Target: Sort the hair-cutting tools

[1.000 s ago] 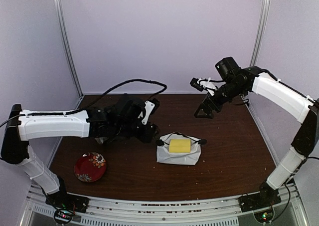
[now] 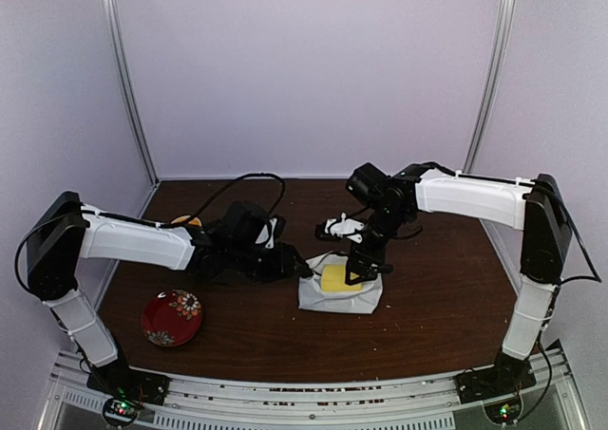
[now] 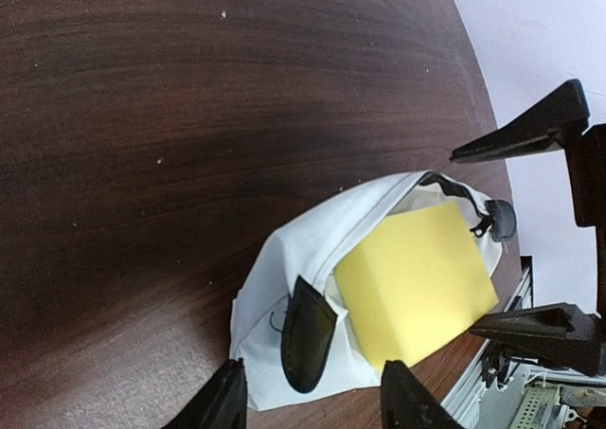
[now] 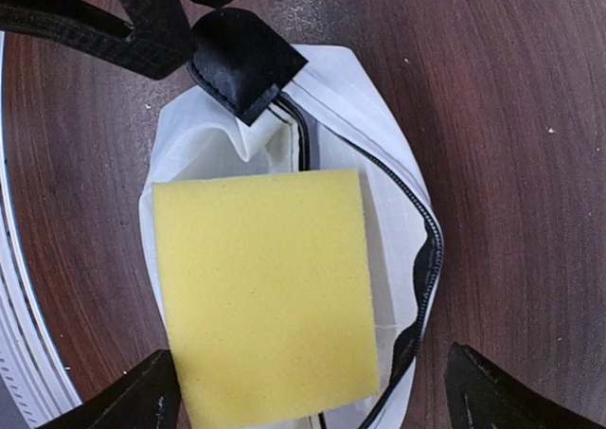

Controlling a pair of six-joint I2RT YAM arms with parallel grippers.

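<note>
A white zippered pouch (image 2: 340,305) lies on the dark wooden table, its mouth gaping upward. Inside it sits a yellow block (image 3: 417,277), which sticks out of the opening. My left gripper is open at the pouch's left end, its fingers near the black end tab (image 3: 309,339) and not clamped on it. Above the block, my right gripper stands open, with the yellow block showing between its fingers but not gripped. Another black tab (image 4: 244,64) is at the pouch's other end. No hair cutting tools can be made out.
A red flowered bowl (image 2: 172,318) stands at the left front. Something orange (image 2: 187,220) is partly hidden behind the left arm. The table's right side and front middle are clear.
My right gripper has come left and forward from the far right to over the pouch. The left one has shifted slightly right, toward the pouch's left end. Pouch and block stay put.
</note>
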